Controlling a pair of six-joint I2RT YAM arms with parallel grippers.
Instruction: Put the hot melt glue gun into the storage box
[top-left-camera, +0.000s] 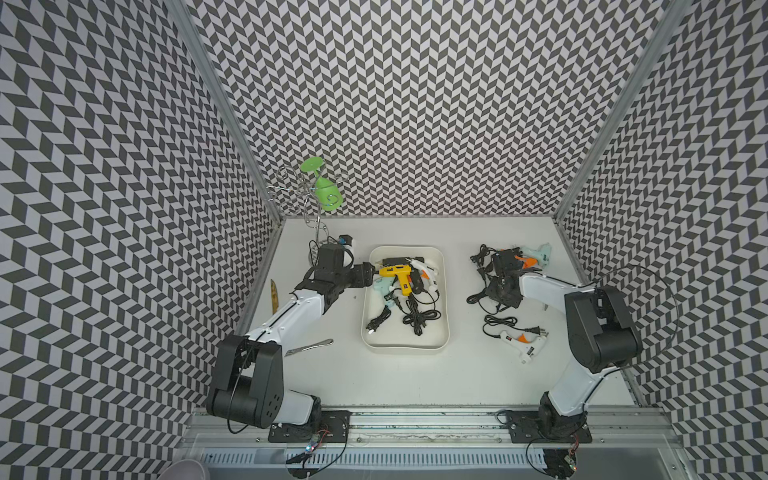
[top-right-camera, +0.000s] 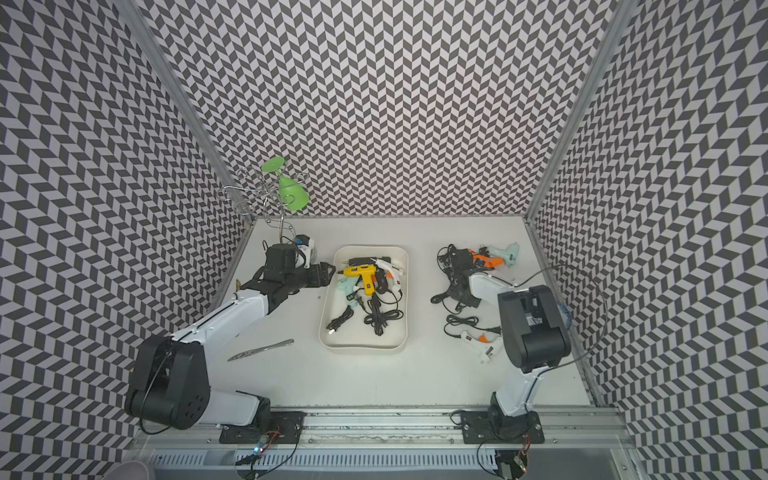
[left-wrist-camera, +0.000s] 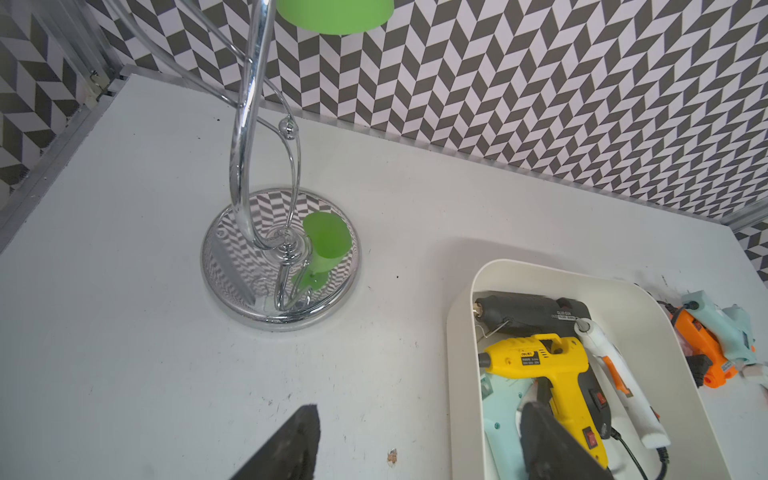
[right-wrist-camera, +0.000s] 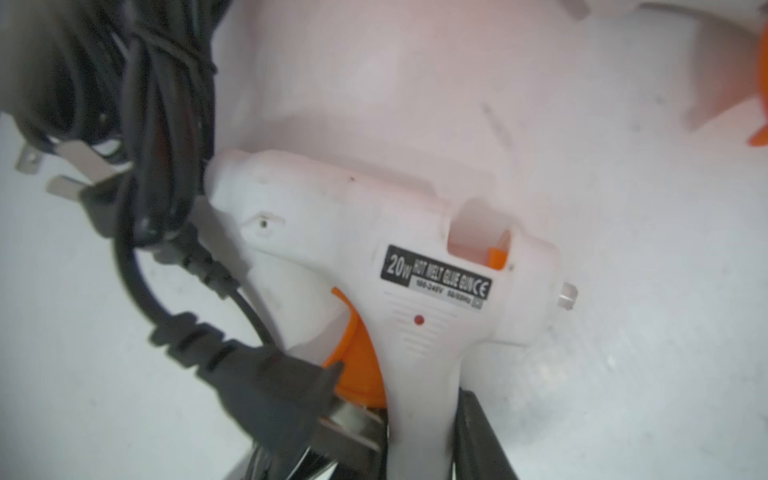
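A white hot melt glue gun (right-wrist-camera: 360, 216) lies on the table beneath my right gripper, whose open fingers straddle its handle, with a black plug and cable over it. My left gripper stands open at the left of the cream storage box (left-wrist-camera: 464, 368), nothing between its fingers. The box holds a yellow glue gun (left-wrist-camera: 528, 360), a black one (left-wrist-camera: 524, 308), a white one (left-wrist-camera: 620, 376), a mint one (left-wrist-camera: 500, 424) and coiled cables. Another white glue gun (top-left-camera: 524, 348) lies at the front right.
Mint (left-wrist-camera: 724, 320) and orange (left-wrist-camera: 696, 344) glue guns lie at the back right. A chrome glass rack (left-wrist-camera: 248, 184) with a green goblet hanging on it stands back left. A metal tool (top-left-camera: 310, 346) lies left of the box. The table in front of the box is clear.
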